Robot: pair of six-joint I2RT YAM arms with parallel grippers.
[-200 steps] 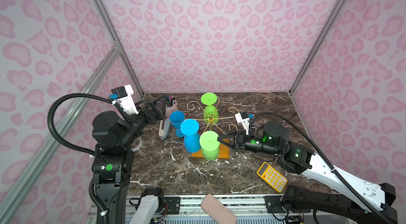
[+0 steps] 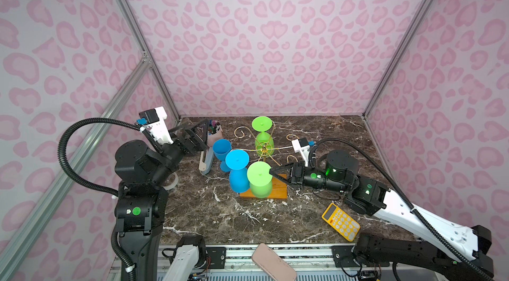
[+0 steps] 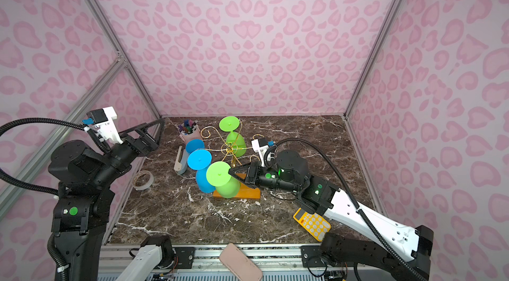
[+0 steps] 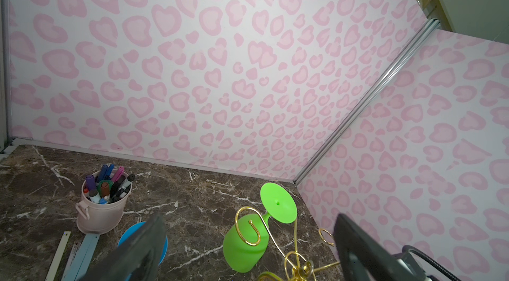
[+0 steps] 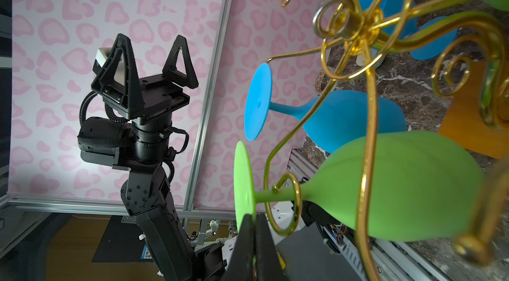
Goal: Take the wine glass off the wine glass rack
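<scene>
A gold wine glass rack [image 2: 264,148] on a wooden base [image 2: 280,188] holds upside-down glasses: green ones at front [image 2: 259,175] and back [image 2: 262,124], a blue one [image 2: 237,175] at front left. My right gripper is shut on the rim of the front green glass's foot, whose stem lies in a wire loop in the right wrist view. My left gripper [image 3: 148,133] is open and raised at the left, above the table, with nothing between its fingers.
A blue glass [image 2: 222,148] stands upright left of the rack, near a pen cup [image 4: 102,212]. A yellow calculator [image 2: 341,221] lies at front right, a roll of tape [image 3: 143,185] at left. The back right table is clear.
Over the last second my right gripper and the front green glass have moved slightly left and back. The blue glass beside it has shifted slightly. The left arm is still.
</scene>
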